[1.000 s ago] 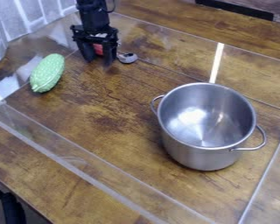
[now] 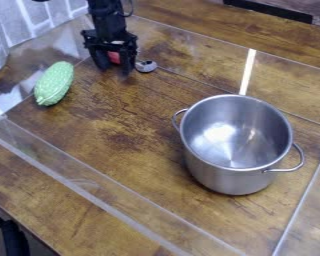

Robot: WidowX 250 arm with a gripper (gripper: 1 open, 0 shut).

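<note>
At the top left, my black gripper [image 2: 111,58] reaches down to the table over a small red object [image 2: 115,58], which it partly hides; whether the fingers are open or shut on it is not clear. A small silver round item [image 2: 145,66] lies just right of the gripper. A pale green corn-like or cabbage-like vegetable [image 2: 53,84] lies to the left, nearer the camera. A large steel pot [image 2: 235,160] with two handles stands empty at the right.
The wooden table [image 2: 123,150] has clear room in the middle and front. Transparent panels or strips run along the left, back and right edges.
</note>
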